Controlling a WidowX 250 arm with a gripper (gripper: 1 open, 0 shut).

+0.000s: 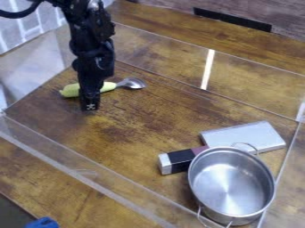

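My black gripper (91,96) is low at the left of the wooden table, its fingers down around a pale yellow-green object (70,90), which looks like a toy vegetable or a handle. A metal spoon head (131,84) shows to the right of it. The fingers hide part of the yellow-green object, and whether they touch it I cannot tell.
A steel pot (231,185) stands at the lower right, with a silver rectangular block (244,135) behind it and a black-and-white bar (179,161) to its left. Clear plastic walls border the workspace. The middle of the table is clear.
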